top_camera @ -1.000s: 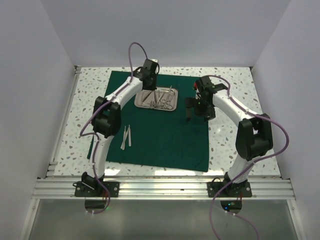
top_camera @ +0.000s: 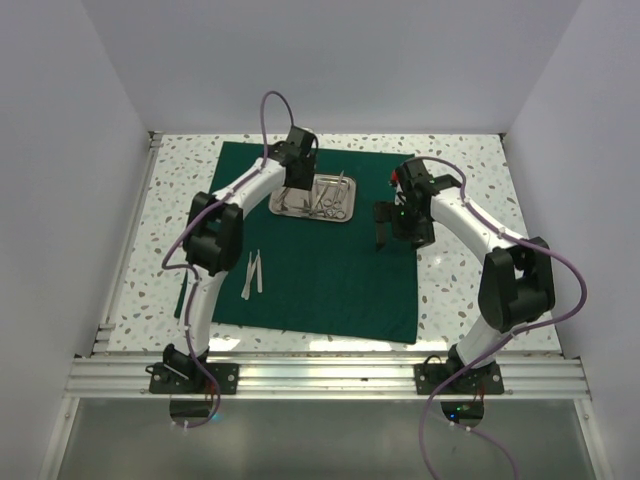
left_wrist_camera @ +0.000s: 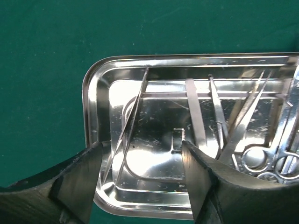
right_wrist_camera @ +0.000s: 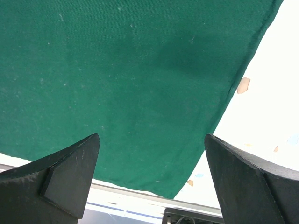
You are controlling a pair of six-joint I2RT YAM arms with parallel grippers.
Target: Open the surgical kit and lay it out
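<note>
Near the back of the green cloth lies a shiny metal tray (left_wrist_camera: 187, 215) holding several steel instruments. Tweezers (left_wrist_camera: 128, 128) lean along the tray's left end. To their right, in the left wrist view, are a flat handle (left_wrist_camera: 196, 114) and scissors-like tools (left_wrist_camera: 239, 128). My left gripper is open above the tray's left part, its fingers either side of the tweezers' lower half without visibly gripping them. Over the cloth's right side my right gripper stands open, with only bare cloth beneath it.
Two slim instruments, one (top_camera: 248, 275) beside another (top_camera: 259, 271), lie on the cloth's left part. The green cloth (top_camera: 320, 280) is bare across its middle and front right. Speckled table (top_camera: 470, 310) borders it.
My left gripper has shifted slightly left and toward the front over the tray. The right gripper has drifted a little to the right and toward the front.
</note>
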